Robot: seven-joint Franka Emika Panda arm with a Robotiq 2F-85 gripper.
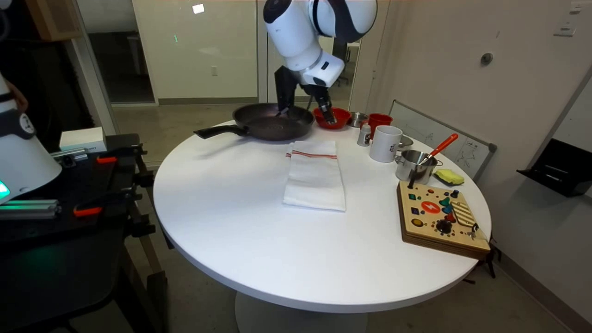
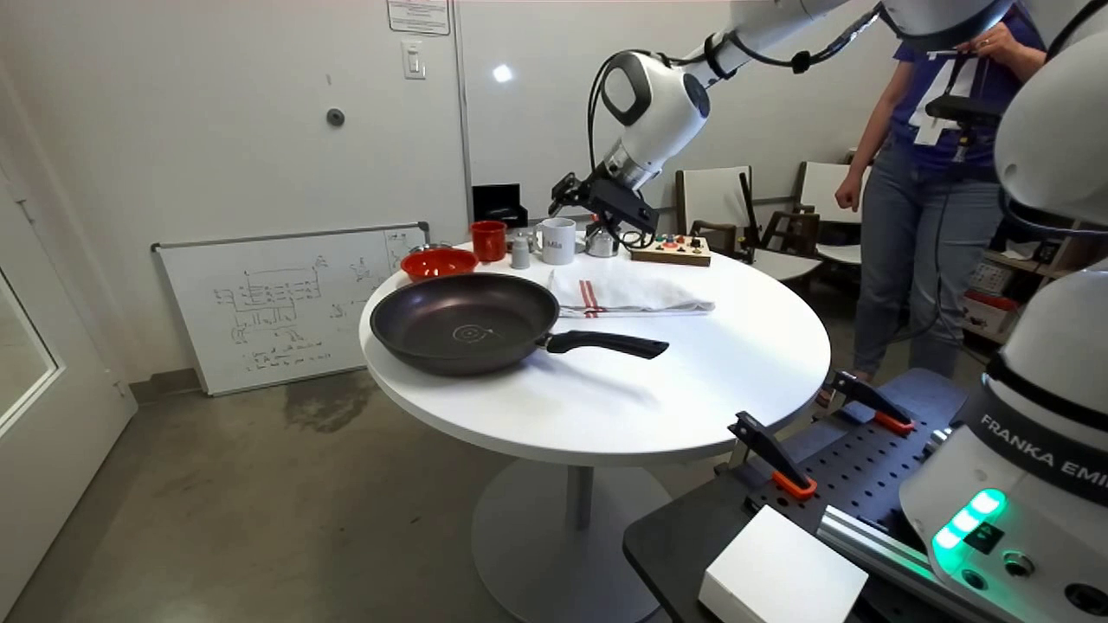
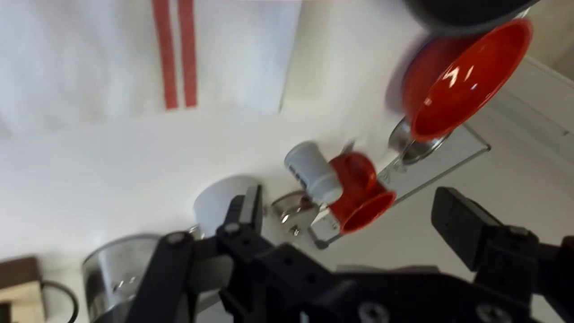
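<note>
A white towel [image 1: 315,176] with red stripes lies folded and flat in the middle of the table, its striped end toward the frying pan [image 1: 272,122]. My gripper [image 1: 306,114] hangs in the air past that end, clear of the cloth. In the wrist view the gripper is open, its fingers [image 3: 250,207] wide apart with nothing held between them. The towel [image 3: 231,48] fills the upper left of that view. In exterior view 2, the pan [image 2: 462,322] stands in front, its black handle pointing right.
A red bowl [image 1: 333,117], red mug [image 1: 379,120], small grey shaker [image 1: 364,135], white mug [image 1: 385,144] and steel pot [image 1: 416,167] with a red-handled utensil line the right side. A yellow sponge [image 1: 448,177] and wooden knob board [image 1: 441,219] lie nearer. The front left tabletop is clear.
</note>
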